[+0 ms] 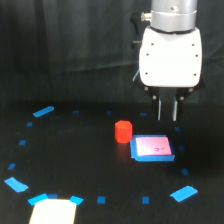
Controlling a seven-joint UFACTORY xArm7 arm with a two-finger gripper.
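Observation:
My gripper hangs from the white arm at the upper right, its two thin fingers apart with nothing visible between them. It is above a blue box that has a pink-and-white top. Just left of that box a red block sits on the dark table.
A cream square lies at the front left, cut by the bottom edge. Blue tape strips and small squares mark the table. A dark curtain closes off the back. The table's left and middle are mostly clear.

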